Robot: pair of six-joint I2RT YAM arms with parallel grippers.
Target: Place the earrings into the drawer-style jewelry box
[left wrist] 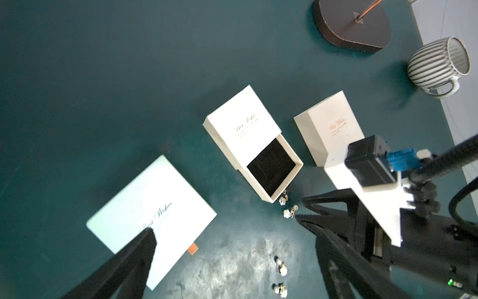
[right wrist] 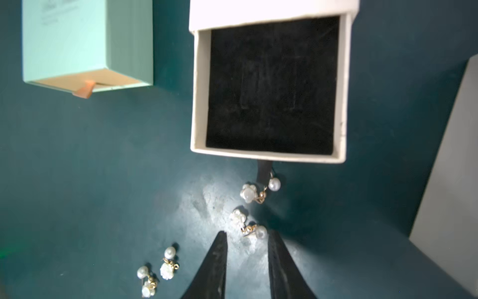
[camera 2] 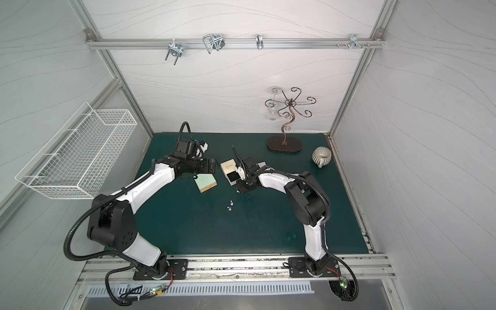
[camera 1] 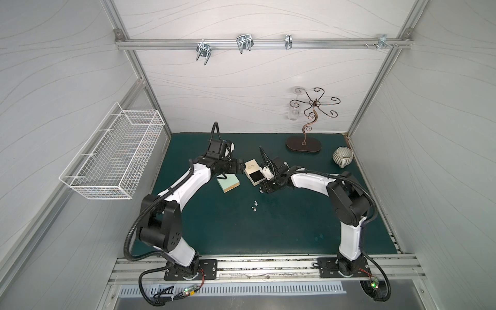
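The cream jewelry box [left wrist: 243, 124] lies with its drawer pulled out, and the black drawer lining [right wrist: 272, 89] is bare. Just in front of the drawer's edge rest two pearl-and-flower earrings, the nearer earring [right wrist: 250, 229] and another earring [right wrist: 250, 193]. Two more, a flower earring [right wrist: 167, 264] and its neighbour earring [right wrist: 148, 282], lie further to the front left. My right gripper is part open close to the nearer earring, nothing visible between its fingers. My left gripper is raised left of the box, its fingers wide apart and empty.
A mint green box [left wrist: 156, 214] sits left of the jewelry box, a second cream box [left wrist: 332, 127] right of it. Behind stand the metal holder's base [left wrist: 352, 22] and a ribbed cup [left wrist: 438, 64]. The front table is mostly clear.
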